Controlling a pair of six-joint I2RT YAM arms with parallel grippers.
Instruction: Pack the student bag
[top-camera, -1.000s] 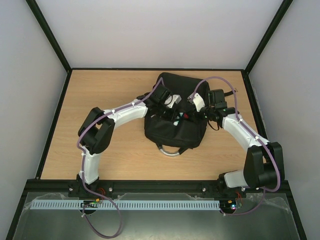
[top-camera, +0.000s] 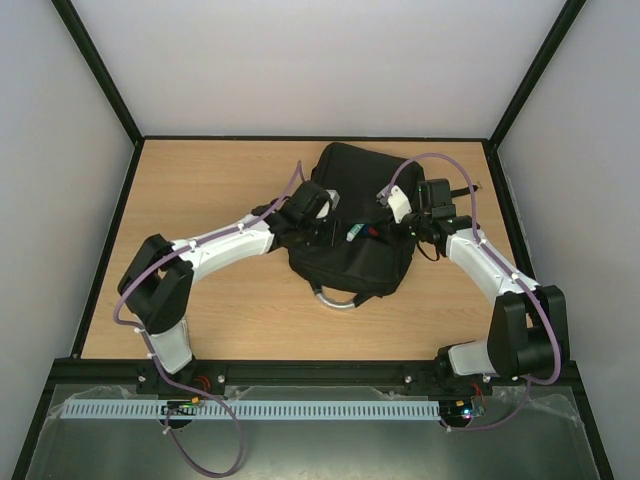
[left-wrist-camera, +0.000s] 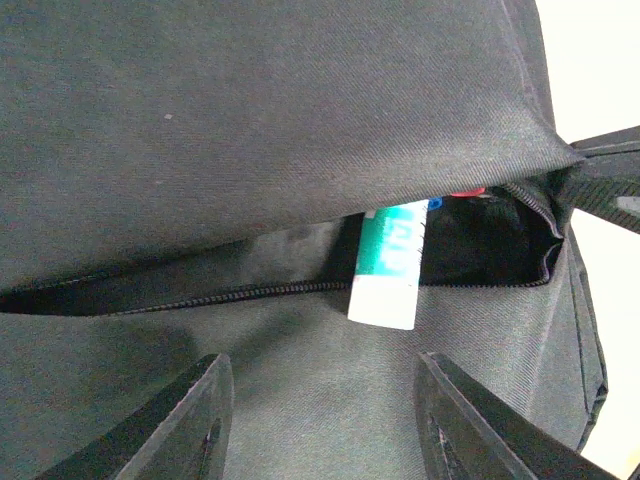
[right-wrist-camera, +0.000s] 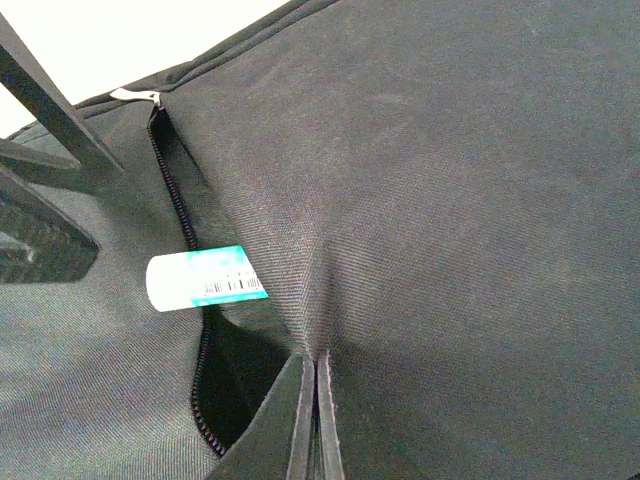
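Note:
The black student bag (top-camera: 345, 268) lies on the table with its zipped pocket gaping. Across the pocket's zipper edge (left-wrist-camera: 250, 292) rests a white-teal glue stick (left-wrist-camera: 388, 268); its white end pokes out over the front panel and its far end goes under the upper fabric. In the right wrist view the same tube (right-wrist-camera: 205, 278) crosses the zipper, clear of any finger. My left gripper is open and empty, just short of the tube's white end. My right gripper is shut, pinching a fold of the bag's upper fabric and lifting it.
Something red (left-wrist-camera: 468, 192) with a bit of blue shows deeper in the pocket. A grey-white handle (top-camera: 335, 301) is at the bag's front edge. Bare table (top-camera: 200, 320) lies to the left. Both arms reach over the bag close together.
My left gripper opened, letting go of the glue stick, and drew back to the left out of the pocket. The tube stays across the opening. My right gripper keeps its place on the fabric.

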